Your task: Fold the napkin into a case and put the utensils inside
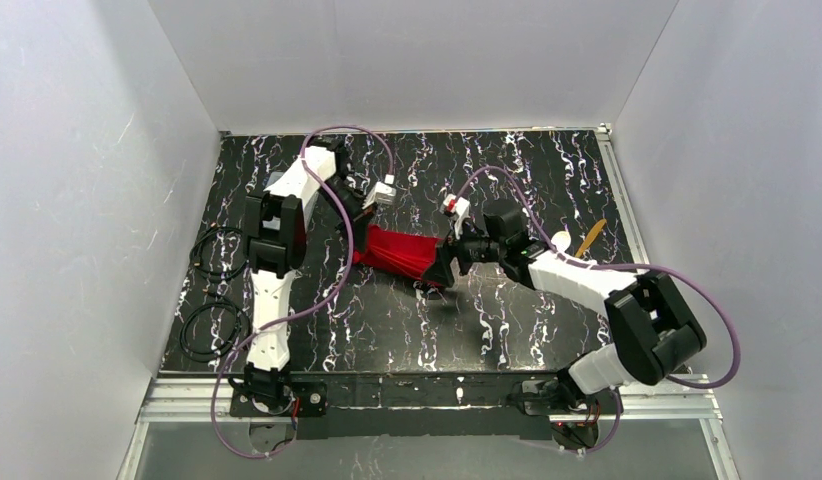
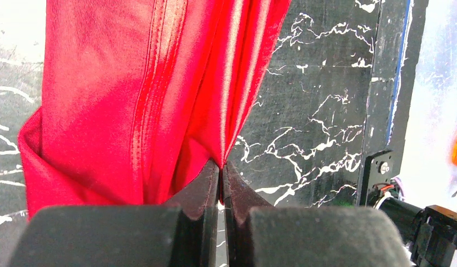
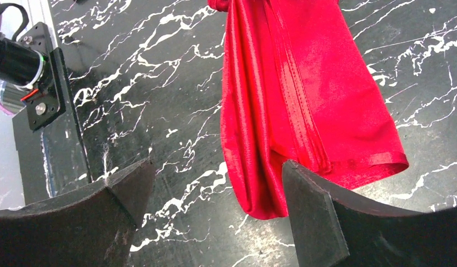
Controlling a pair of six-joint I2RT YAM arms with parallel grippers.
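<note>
The red napkin (image 1: 397,255) lies folded lengthwise in loose pleats on the dark marble table. My left gripper is shut on a pinched edge of it at the napkin's left end. My right gripper is open over the napkin's other end, where the pleated red cloth (image 3: 254,167) lies between and below its spread fingers, with a flap spreading to one side. At the table's right, partly behind the right arm, are a white utensil (image 1: 560,240) and a yellow wooden one (image 1: 592,236).
Coiled black cables (image 1: 217,330) lie along the left of the marble table. A pale item at the back left is partly hidden by the left arm. The table's front middle and back are otherwise clear.
</note>
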